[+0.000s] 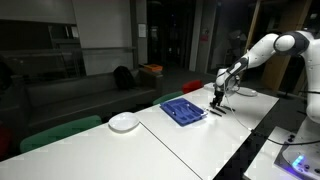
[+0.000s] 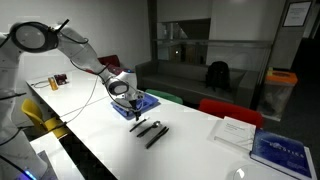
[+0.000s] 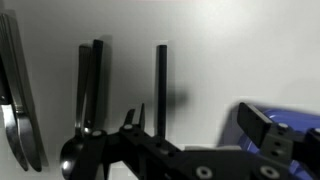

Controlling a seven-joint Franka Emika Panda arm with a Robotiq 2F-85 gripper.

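Observation:
Seen from the wrist, my gripper is open, its two dark fingers wide apart. Between them lies a thin utensil with a black handle on the white table; its lower end is hidden by the gripper. To its left are dark-handled spoons, and farther left several knives or similar silver-bladed pieces. A blue tray shows at the right edge, partly behind the right finger. In exterior view 2 the gripper hangs low over the table beside the blue tray, close to the loose utensils.
A white plate stands on the table left of the tray in exterior view 1. In exterior view 2, a blue book and a white book lie on the right side. The table's near middle is bare.

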